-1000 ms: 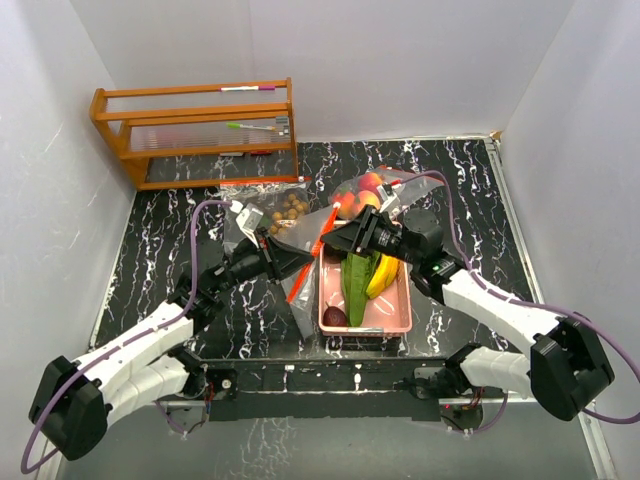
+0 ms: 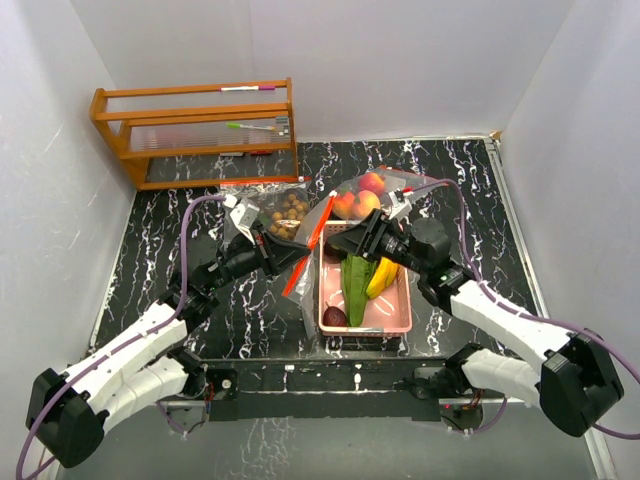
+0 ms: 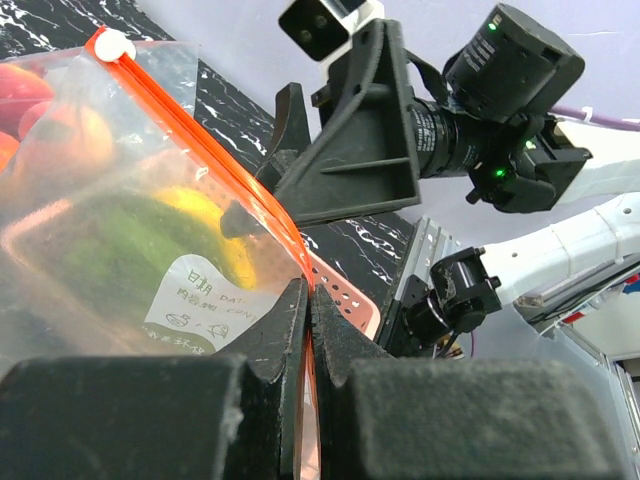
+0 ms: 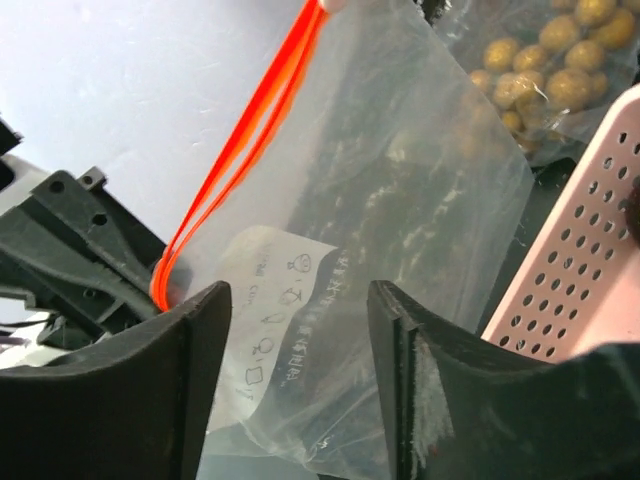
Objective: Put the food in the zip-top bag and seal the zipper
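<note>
My left gripper [image 2: 282, 256] is shut on the orange zipper edge [image 3: 200, 145] of an empty zip bag [image 4: 390, 180], which hangs upright left of a pink basket [image 2: 395, 320]. My right gripper stands part open just right of the bag, facing its clear side. In the basket lie bananas [image 2: 383, 275], long green vegetables [image 2: 355, 285] and a dark avocado-like item [image 2: 334, 316]. A bag of small brown round food [image 2: 290, 210] and a bag of peaches [image 2: 362, 202] lie behind.
A wooden rack [image 2: 200, 175] with markers stands at the back left. The dark marble table [image 2: 150, 250] is clear at the left and far right.
The bag's orange zipper edge has shifted slightly left and stands steeper in the top view. My right arm has moved slightly; the basket's contents are unchanged.
</note>
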